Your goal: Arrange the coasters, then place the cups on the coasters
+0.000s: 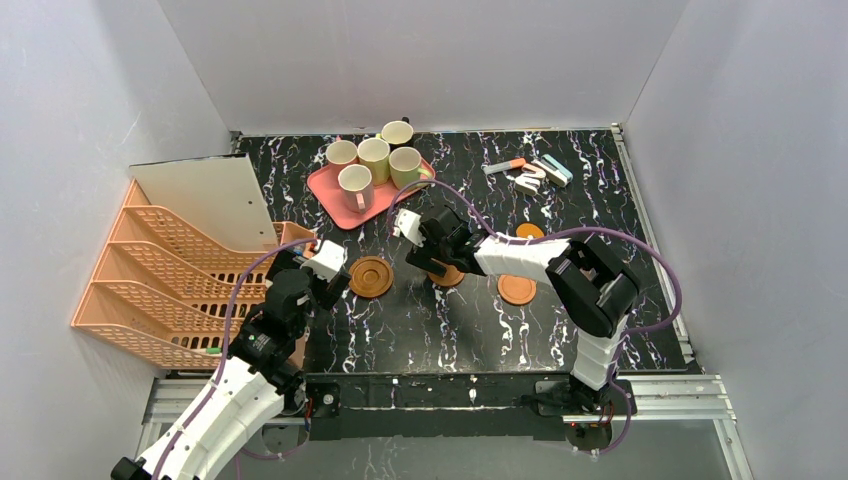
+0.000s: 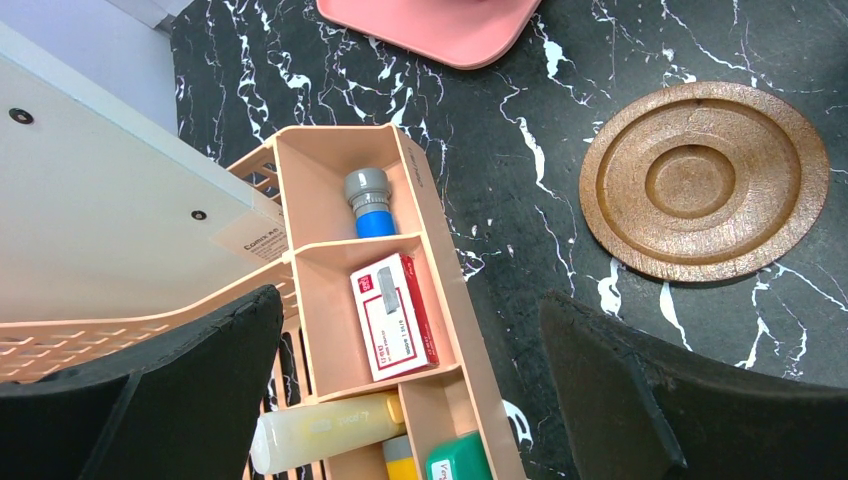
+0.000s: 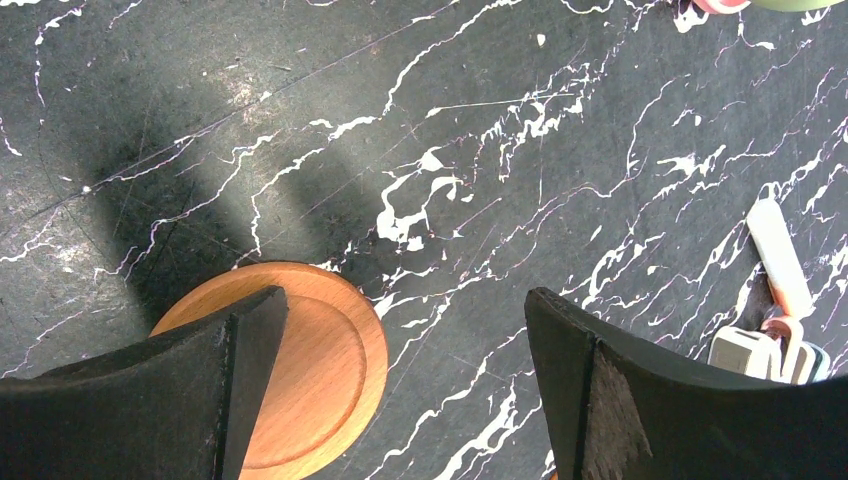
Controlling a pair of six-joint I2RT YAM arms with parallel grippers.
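Several cups stand close together on and around the pink tray at the back, among them a pale cup (image 1: 356,184) at the front and a green cup (image 1: 406,166) on the right. A dark brown coaster (image 1: 371,277) lies in front of the tray. Lighter coasters lie to the right, including one (image 3: 318,385) partly behind a finger of my right gripper. That gripper is open and empty over the table, in front of the cups. My left gripper hangs open, holding nothing, between the organizer and the dark coaster (image 2: 704,181).
An orange organizer (image 1: 150,275) with a white board takes up the left side; a small red-and-white box (image 2: 392,318) sits in it. Stationery (image 1: 540,172) lies at the back right. Bare tabletop (image 1: 470,335) shows in front of the coasters.
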